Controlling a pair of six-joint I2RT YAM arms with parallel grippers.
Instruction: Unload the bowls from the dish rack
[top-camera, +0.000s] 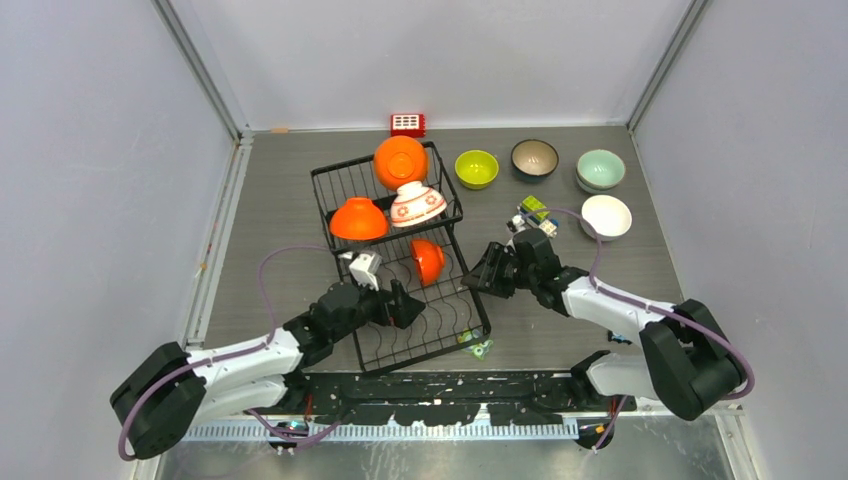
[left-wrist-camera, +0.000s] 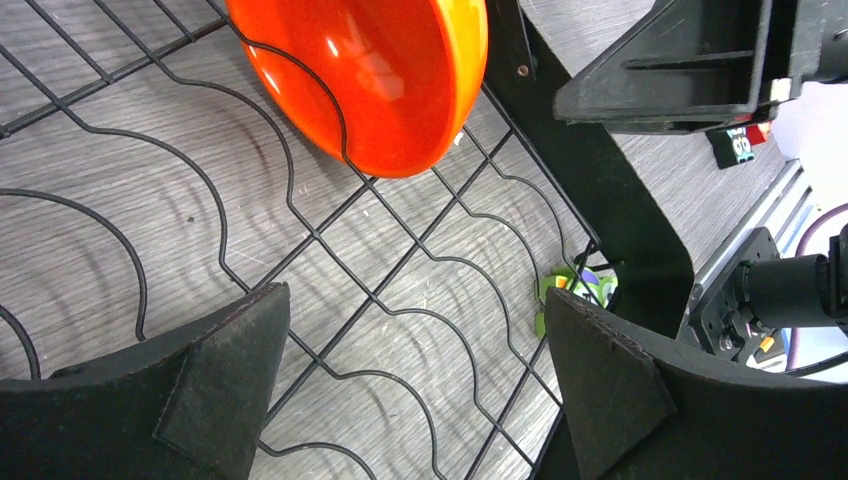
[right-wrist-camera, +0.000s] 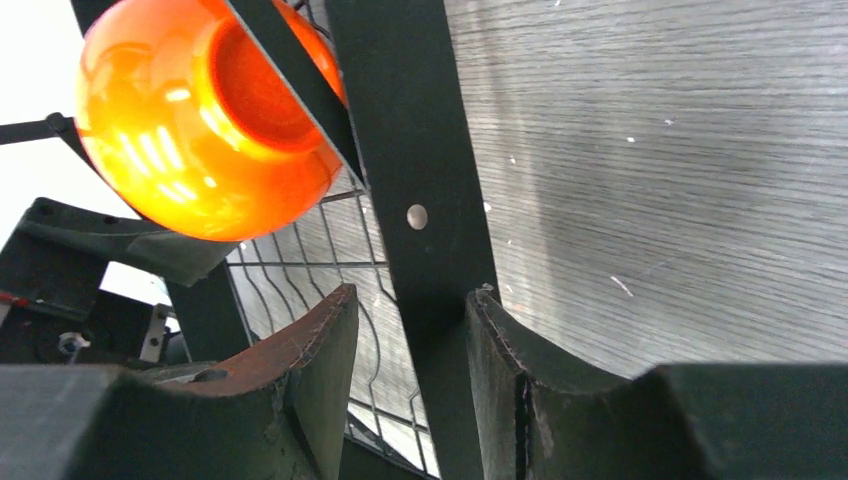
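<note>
The black dish rack (top-camera: 480, 322) holds orange bowls (top-camera: 358, 218) and a patterned bowl (top-camera: 417, 204) on its upper tier. An orange bowl (top-camera: 428, 260) stands on its side below, its inside facing my left gripper in the left wrist view. That gripper is open over the lower wire grid, nothing between its fingers. My right gripper is shut on the flat black bar (right-wrist-camera: 430, 250) at the rack's right side, beside that bowl.
Yellow (top-camera: 476, 168), dark-rimmed (top-camera: 535, 158), mint (top-camera: 600, 168) and white (top-camera: 606, 215) bowls stand on the table to the right. Small toys (top-camera: 535, 212) lie among them. The table left of the rack is clear.
</note>
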